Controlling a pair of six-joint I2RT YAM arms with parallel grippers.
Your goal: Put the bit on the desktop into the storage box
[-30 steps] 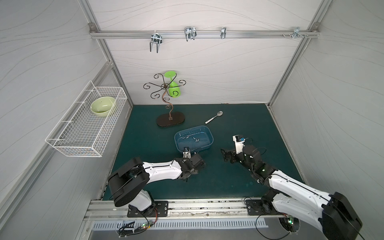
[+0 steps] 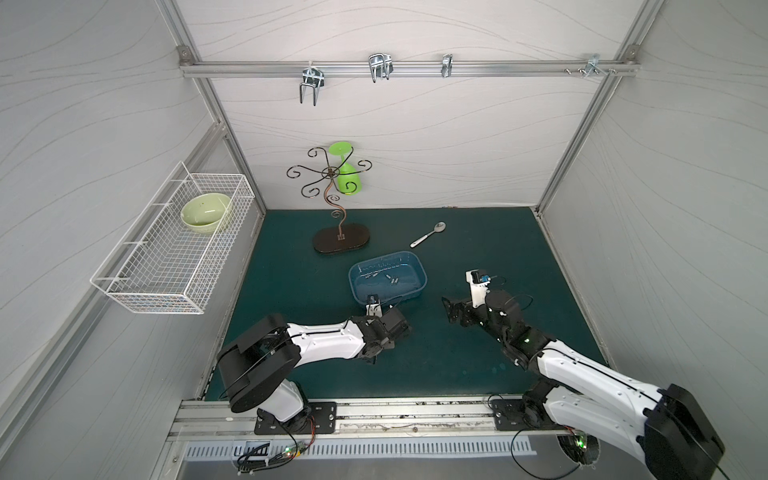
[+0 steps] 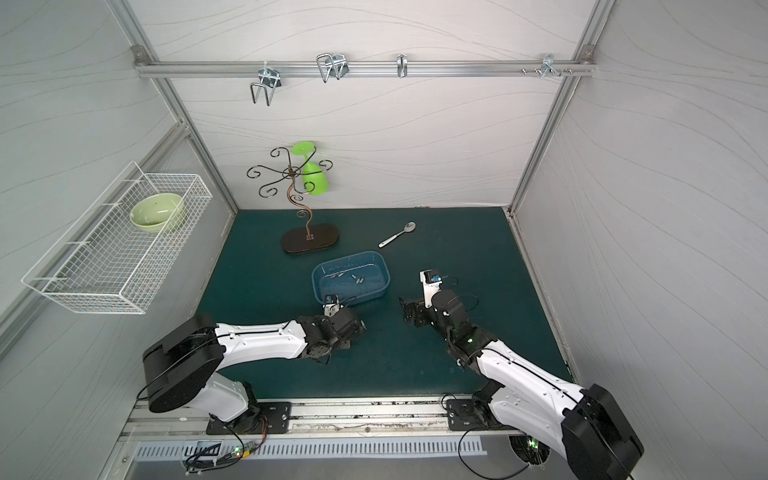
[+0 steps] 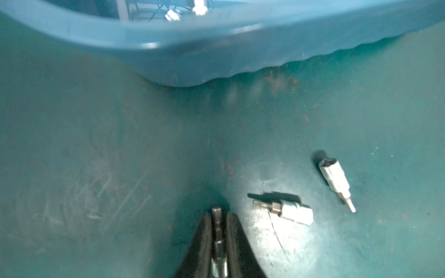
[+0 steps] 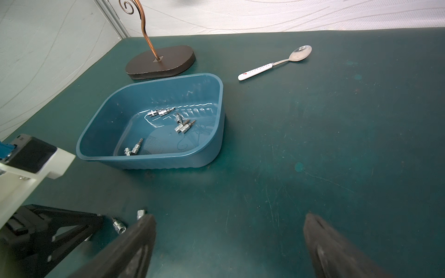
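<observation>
A blue storage box (image 2: 387,264) holds several metal bits (image 5: 184,127). On the desktop in front of it lie two bits (image 4: 333,176), seen in the left wrist view. My left gripper is down at the desktop, its fingers closely flanking a third metal bit (image 4: 217,217); whether it grips it firmly is unclear. My right gripper stands open above the desktop, right of the box, with nothing between its fingers.
A metal scroll stand (image 2: 340,238) and a spoon (image 2: 428,235) are behind the box. A wire basket (image 2: 172,292) with a green bowl (image 2: 204,209) hangs on the left wall. The desktop's right side is clear.
</observation>
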